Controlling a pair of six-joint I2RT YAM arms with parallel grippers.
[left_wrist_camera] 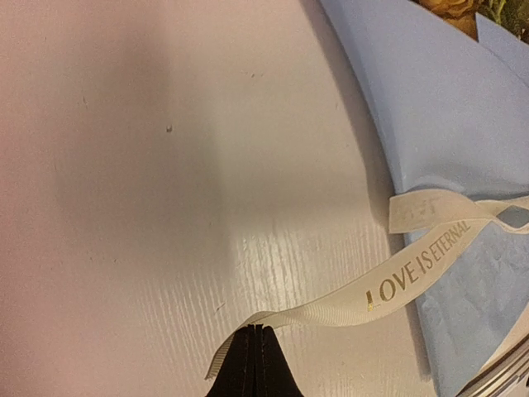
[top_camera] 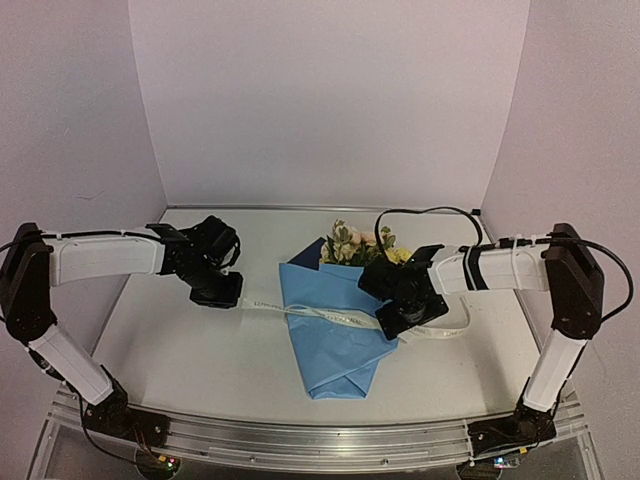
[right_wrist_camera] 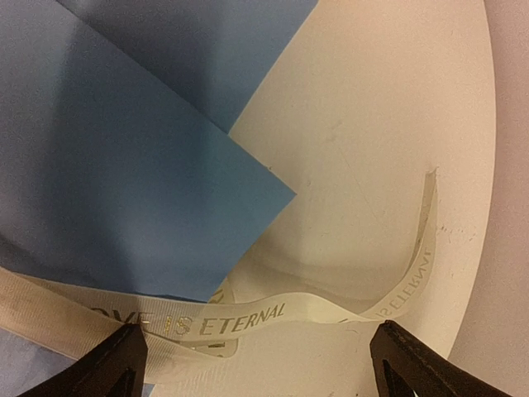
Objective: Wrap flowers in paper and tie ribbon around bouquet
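The bouquet's flowers [top_camera: 352, 243] show at the top of a blue paper wrap [top_camera: 335, 360] lying mid-table. A cream ribbon [top_camera: 340, 317] with gold "LOVE IS ETERNAL" lettering runs across the wrap. In the left wrist view, the left gripper is shut on the ribbon [left_wrist_camera: 355, 299] close to its end, left of the wrap, and a short tail sticks out past the fingers. My right gripper is open over the wrap's right edge. Ribbon [right_wrist_camera: 248, 314] passes across the gap between its spread fingers, ungripped, and curls away to the right.
Bare white table [top_camera: 190, 360] lies left of the wrap and also to its right. Walls [top_camera: 70, 150] close in both sides, and a metal rail [top_camera: 310, 440] runs along the front.
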